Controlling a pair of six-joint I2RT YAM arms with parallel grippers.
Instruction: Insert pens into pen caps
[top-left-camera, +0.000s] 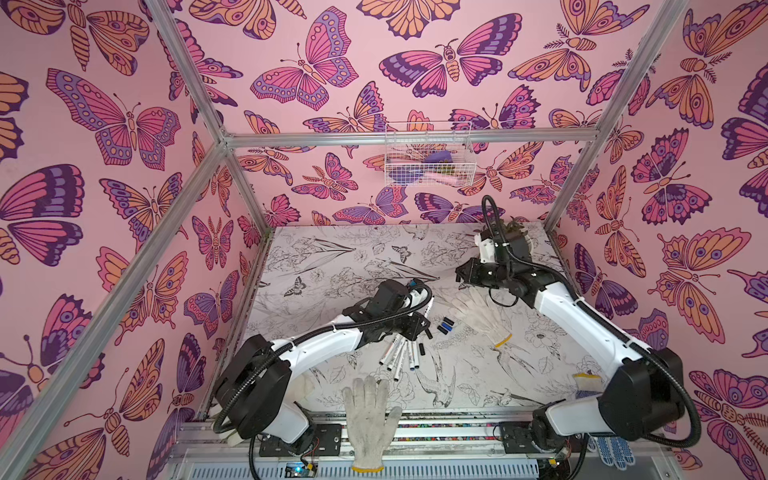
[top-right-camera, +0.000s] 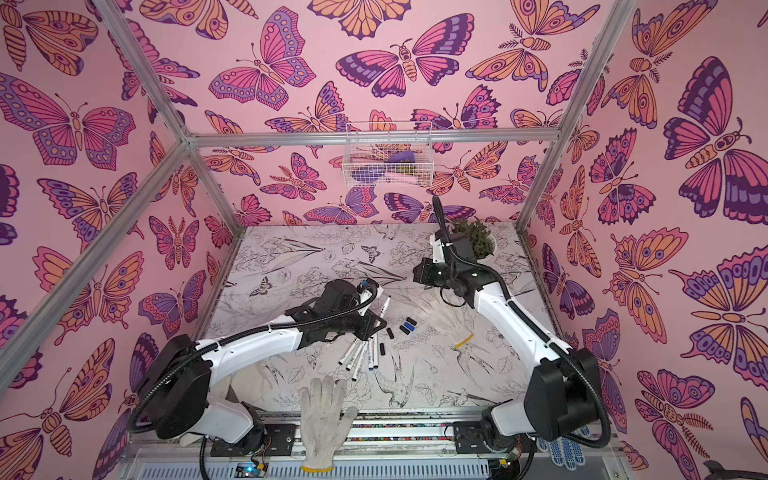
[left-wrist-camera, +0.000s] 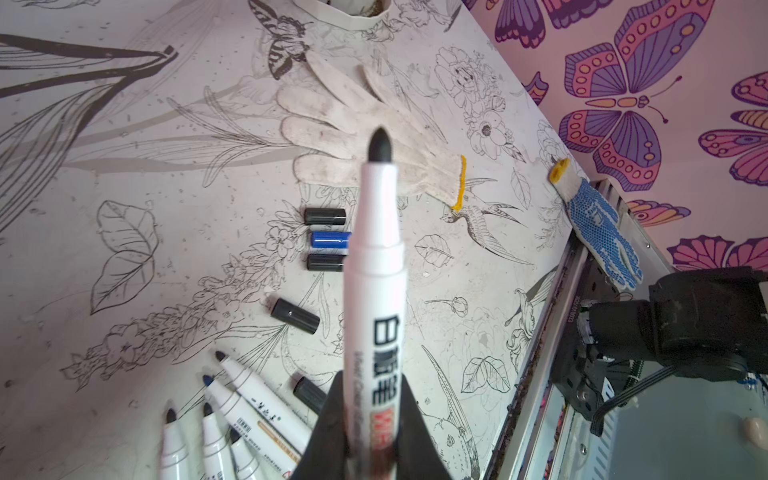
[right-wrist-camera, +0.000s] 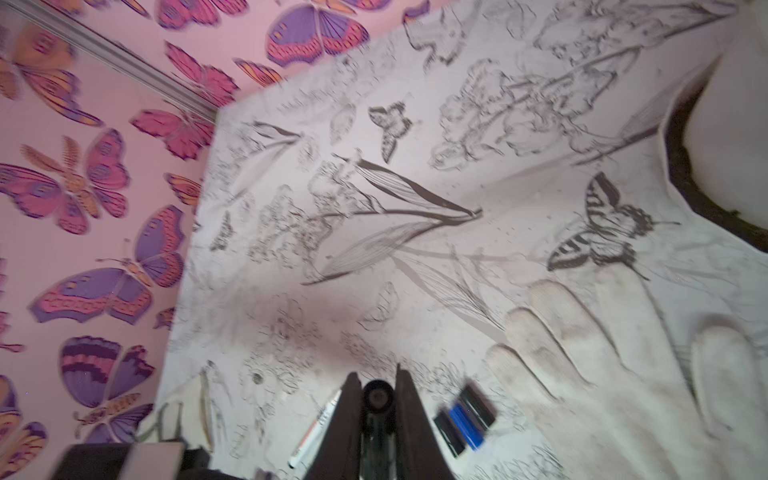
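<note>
My left gripper is shut on a white uncapped pen (left-wrist-camera: 374, 320), whose black tip points up in the left wrist view. In the top right view that pen (top-right-camera: 385, 305) slants up from the fingers. Farther right and back, my right gripper (top-right-camera: 422, 272) is shut on a small black cap (right-wrist-camera: 378, 397), seen end-on in the right wrist view. The pen and this cap are well apart. Several uncapped pens (left-wrist-camera: 256, 424) lie near the left gripper. Loose on the table are a blue cap (left-wrist-camera: 329, 241) between two black ones (left-wrist-camera: 325, 217) and further black caps (left-wrist-camera: 295, 316).
A white glove (top-left-camera: 477, 313) lies flat right of the caps, and another glove (top-left-camera: 370, 424) is at the front edge. A potted plant (top-right-camera: 478, 238) stands behind the right gripper. Much of the table's back left is bare.
</note>
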